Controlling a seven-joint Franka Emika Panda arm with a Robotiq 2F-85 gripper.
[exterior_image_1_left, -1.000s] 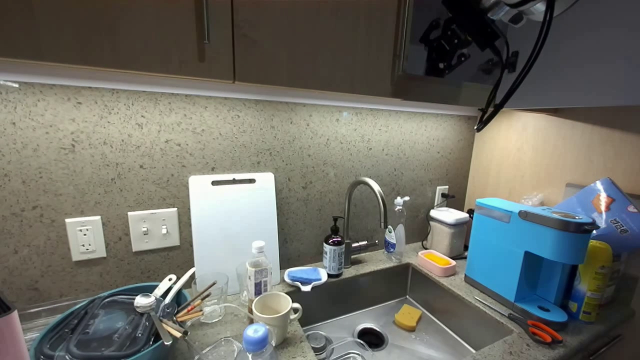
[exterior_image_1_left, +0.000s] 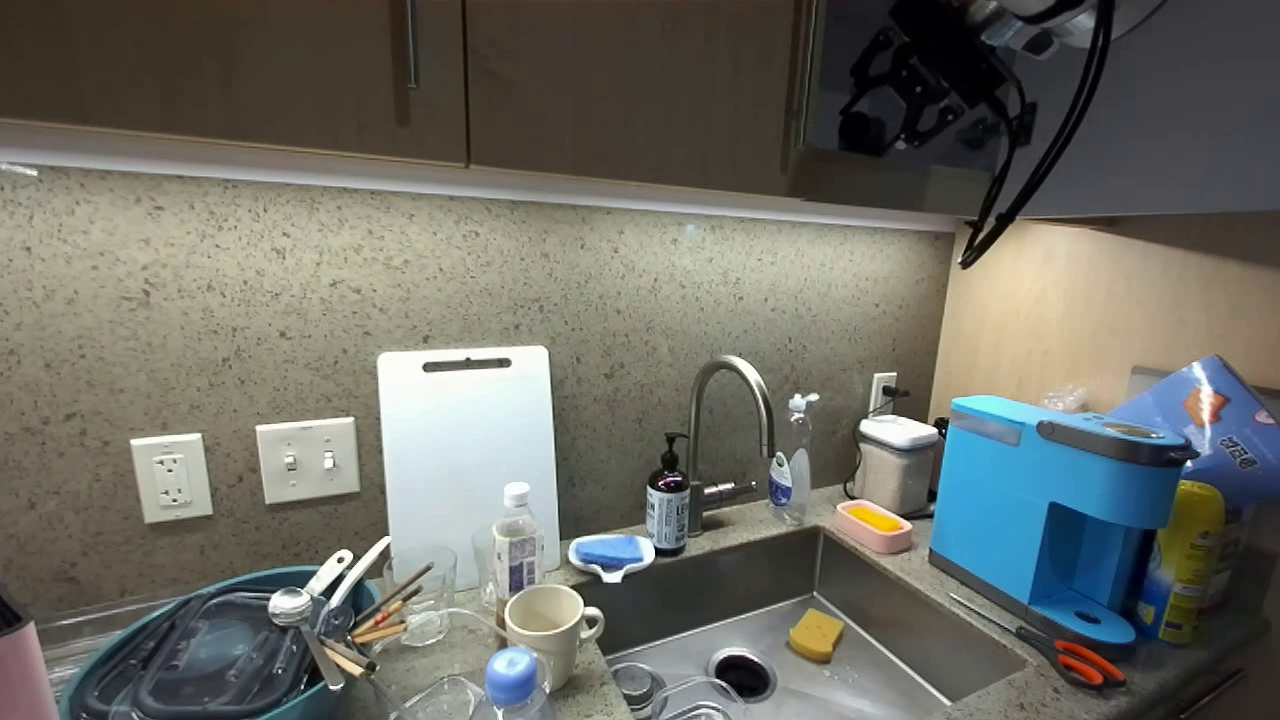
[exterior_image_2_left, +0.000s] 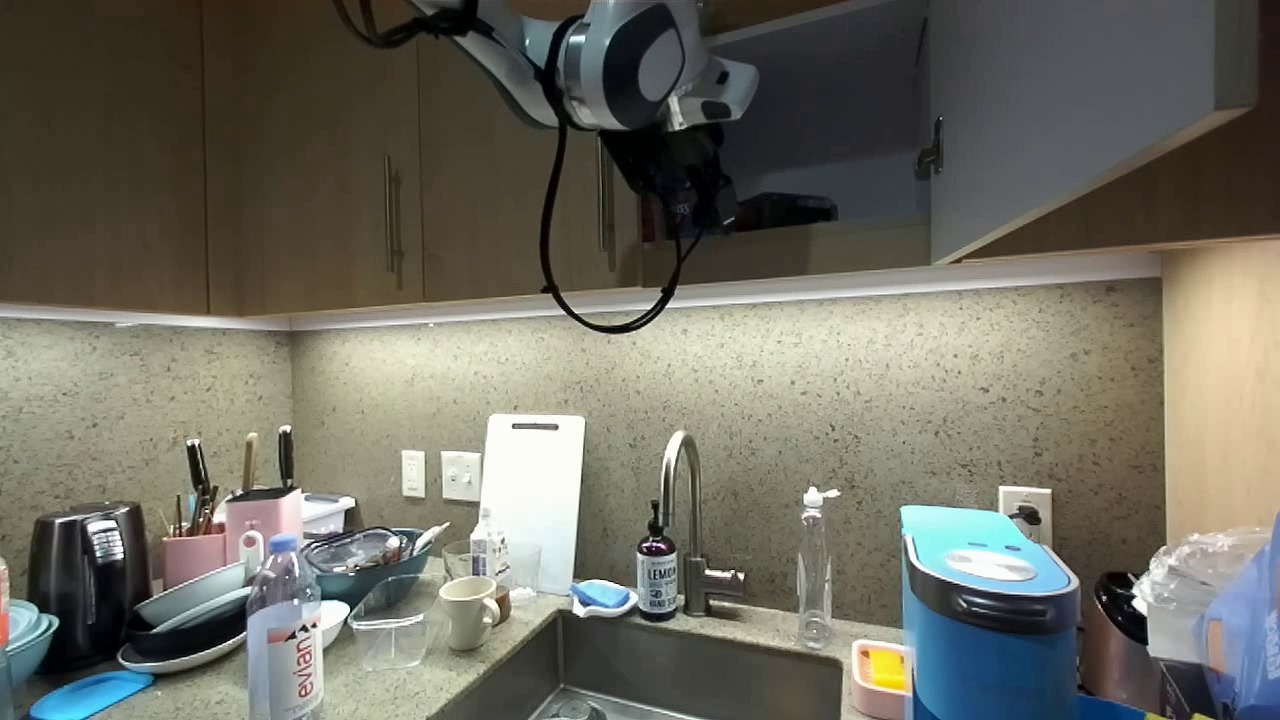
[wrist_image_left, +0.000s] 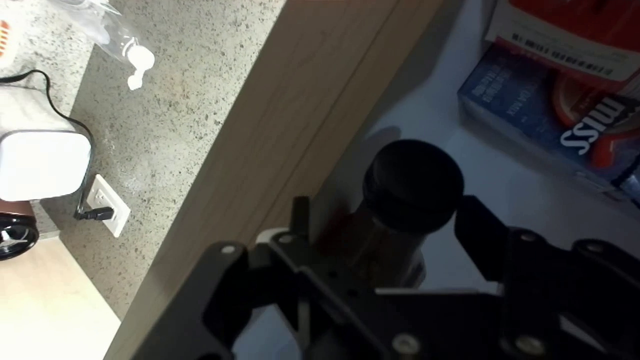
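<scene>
My gripper is inside the open upper cupboard, its fingers parted. Between them in the wrist view stands a jar with a black lid (wrist_image_left: 414, 186) and a clear body. One finger (wrist_image_left: 480, 240) comes close to the lid's right side; whether it touches cannot be told. The other finger (wrist_image_left: 300, 219) stands apart from the lid, on the cupboard-edge side. In exterior view 1 the gripper (exterior_image_1_left: 885, 132) shows dark and spread at the cupboard opening, with a dark round shape at its tips.
A blue Swiss Miss box (wrist_image_left: 552, 114) and a red package (wrist_image_left: 582, 36) lie deeper on the shelf. The wooden cupboard edge (wrist_image_left: 288, 120) runs close by the gripper. The open cupboard door (exterior_image_2_left: 1080, 120) stands to the right. Below are the sink (exterior_image_1_left: 888, 624) and blue coffee machine (exterior_image_1_left: 1056, 516).
The gripper's fingers have spread wider apart. The arm and its hanging cable have shifted slightly, and a dark round shape now shows at the fingertips. The counter looks the same.
</scene>
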